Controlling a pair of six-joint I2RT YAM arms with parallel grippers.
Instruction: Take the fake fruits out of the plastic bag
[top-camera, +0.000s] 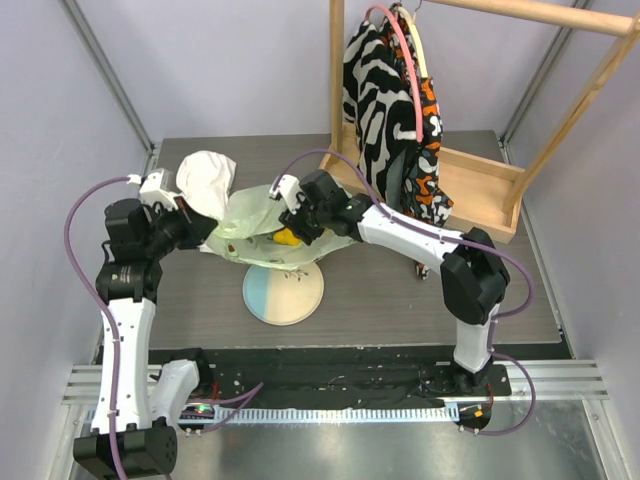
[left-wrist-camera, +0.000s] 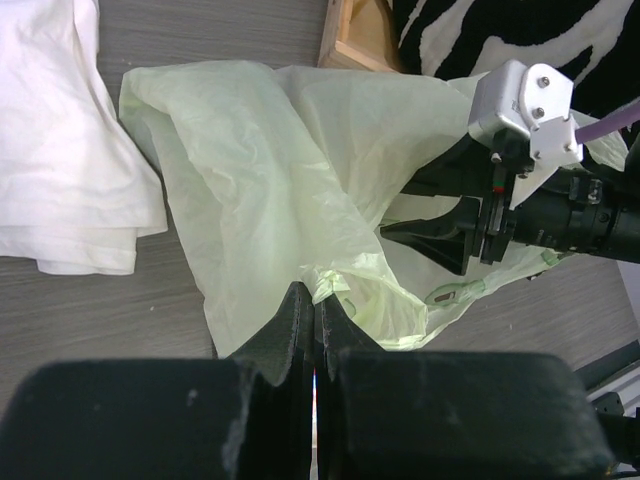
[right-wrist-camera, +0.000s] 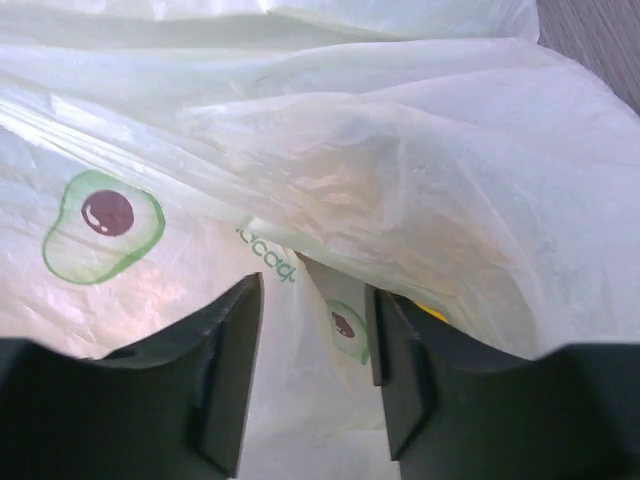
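Note:
The pale green plastic bag (top-camera: 250, 220) lies spread at mid table. My left gripper is shut on a gathered edge of it at the bag's left end. My right gripper is part open, reaching into the bag from the right, its fingertips apart with bag film around them. A yellow fake fruit (top-camera: 286, 236) shows beside the right gripper in the top view; in the right wrist view only a sliver of yellow (right-wrist-camera: 433, 310) shows behind the film. Other fruits, if any, are hidden.
A round plate (top-camera: 283, 297) lies in front of the bag. A white cloth (top-camera: 205, 180) is at back left. A wooden rack (top-camera: 478, 190) with hanging patterned garments stands at back right. The table's right front is clear.

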